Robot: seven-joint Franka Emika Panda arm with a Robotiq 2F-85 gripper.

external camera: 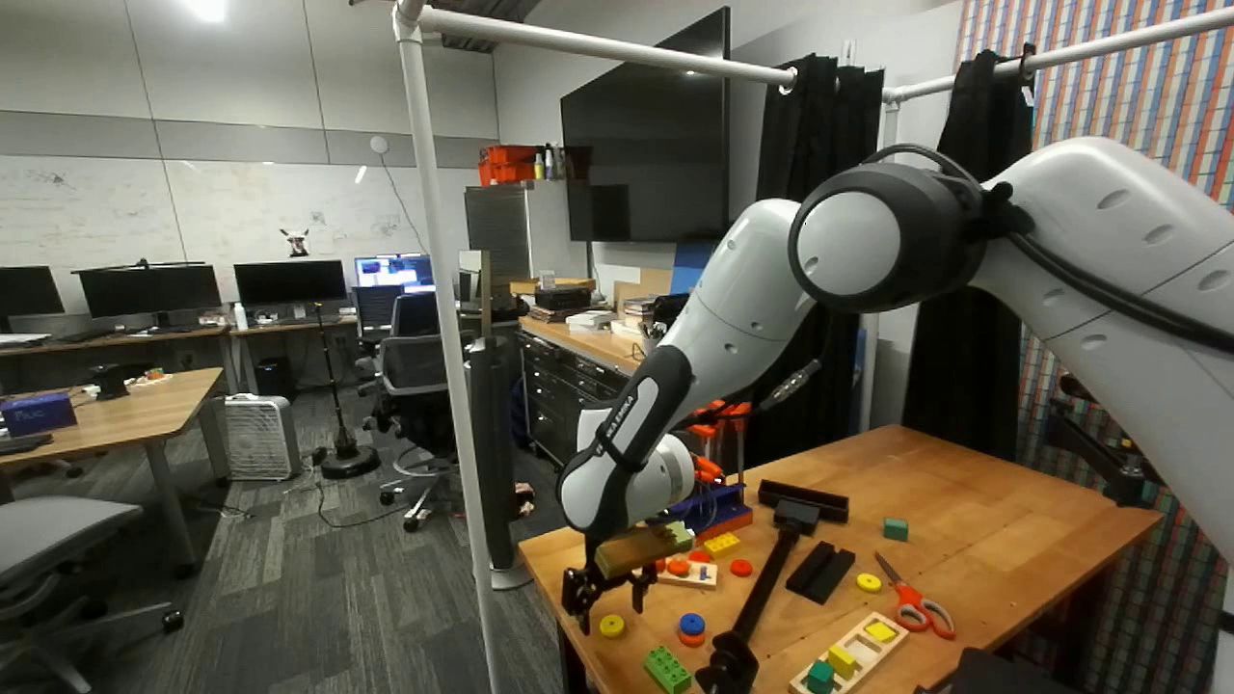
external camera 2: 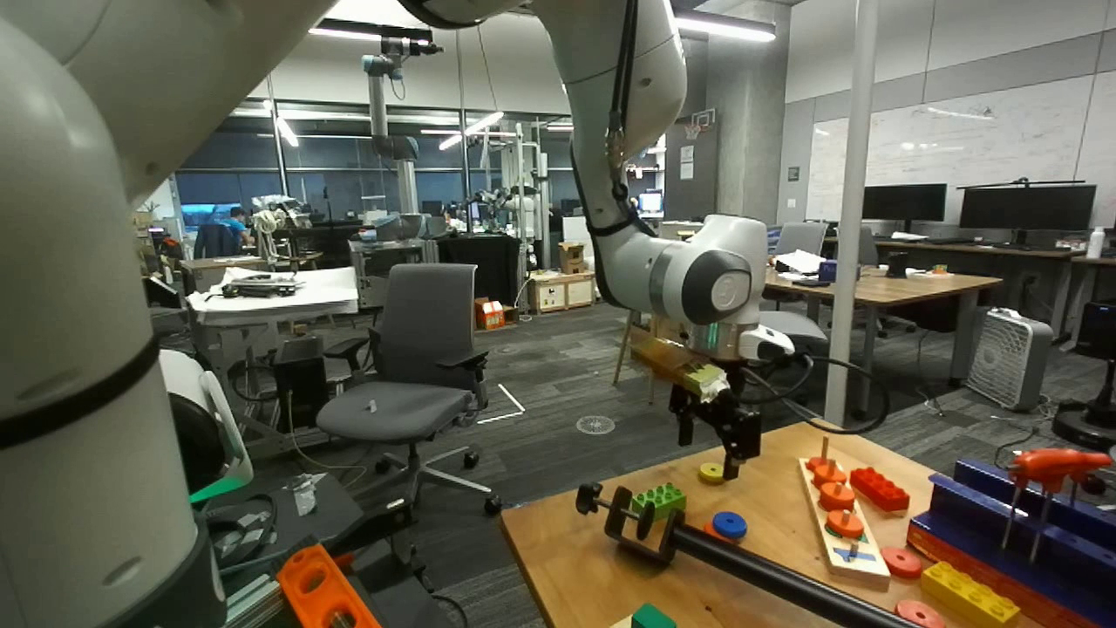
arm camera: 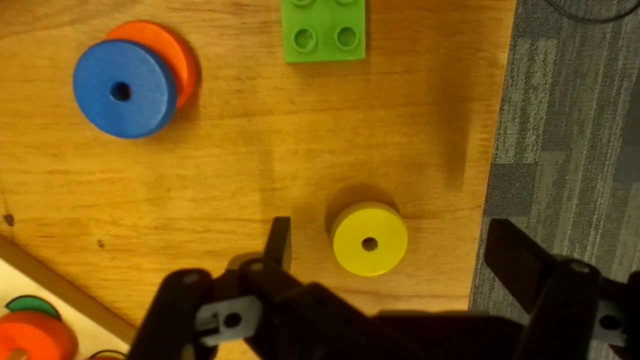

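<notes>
My gripper stands open above the table's far corner, its fingers wide apart with nothing held. In the wrist view a yellow ring (arm camera: 384, 255) lies flat on the wood between the two fingers, lower than them and clear of both. Exterior view 1 has this yellow ring (external camera: 612, 626) just below the gripper (external camera: 609, 601). A blue ring (arm camera: 135, 114) rests partly over an orange ring (arm camera: 186, 69) at upper left of the wrist view. The green brick (arm camera: 324, 39) sits at its top edge.
The table edge (arm camera: 493, 150) runs close to the yellow ring. A wooden peg board (external camera 2: 826, 518) carries several orange rings. A black bar clamp (external camera 2: 774, 560) crosses the table. Red scissors (external camera: 920, 607) and a shape tray (external camera: 862, 648) lie nearer the arm's base.
</notes>
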